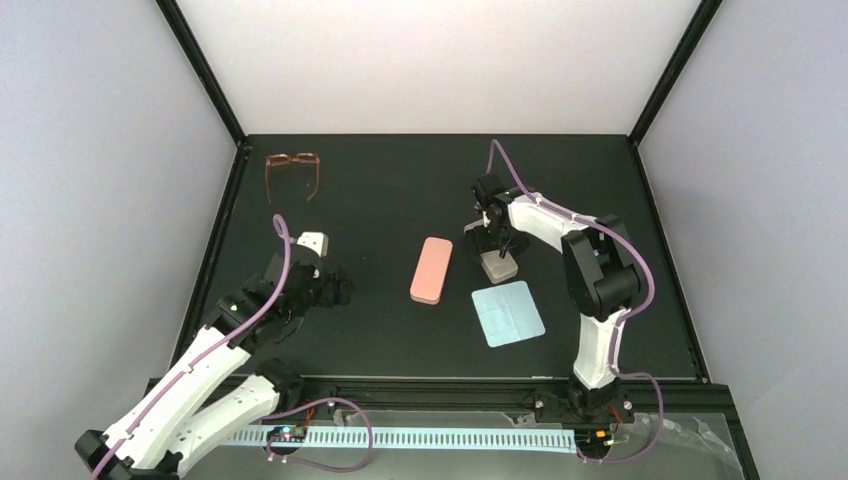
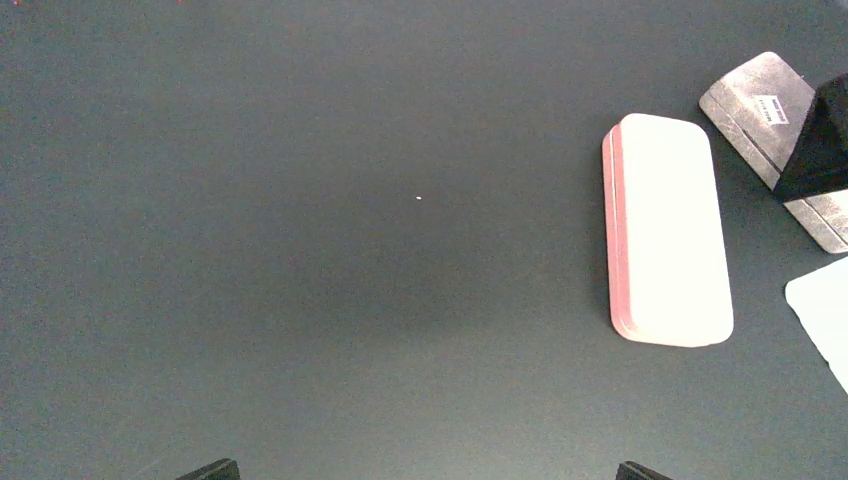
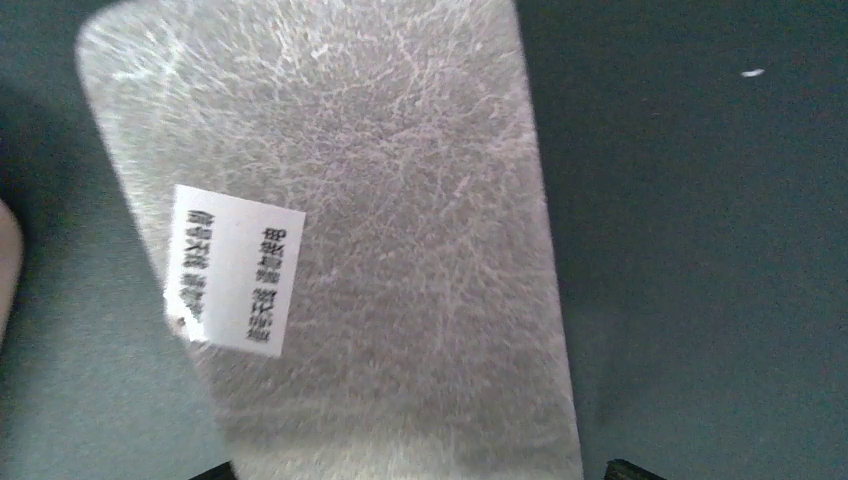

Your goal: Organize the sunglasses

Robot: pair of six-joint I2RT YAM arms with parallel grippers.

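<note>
A pair of brown-framed sunglasses lies at the back left of the black table, its arms unfolded toward the front. Right of the middle is a grey case, partly covered by my right gripper. From the right wrist view, the case runs lengthwise between that gripper's fingers, which stand apart at its two sides; contact does not show. A pink case rests near the centre. My left gripper is open over bare table, left of the pink case, with nothing between its fingertips.
A light blue cloth lies flat just in front of the grey case. The table is clear at the back centre and between the left gripper and the sunglasses.
</note>
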